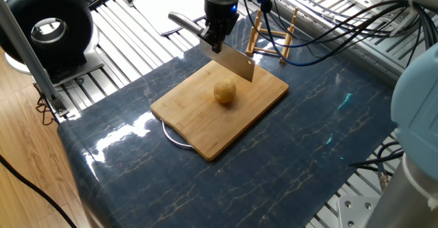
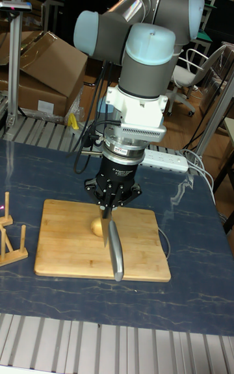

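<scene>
A round yellow-brown potato-like item (image 1: 224,91) rests near the middle of the wooden cutting board (image 1: 185,108). My gripper (image 1: 217,46) is shut on a cleaver (image 1: 231,61), holding it where the blade meets the handle. In exterior view 1 the blade hangs above the far side of the board, behind the round item and apart from it. In exterior view 3 the cleaver (image 2: 116,252) shows nearly edge-on, its grey handle toward that camera, partly covering the round item (image 2: 96,226). The gripper (image 2: 106,211) points downward there.
A small wooden rack (image 1: 272,39) stands on the dark marbled tabletop (image 1: 301,146) behind the board. Black and blue cables (image 1: 328,46) loop near the arm. A metal handle (image 1: 174,136) sticks out from the board's edge. The front tabletop is clear.
</scene>
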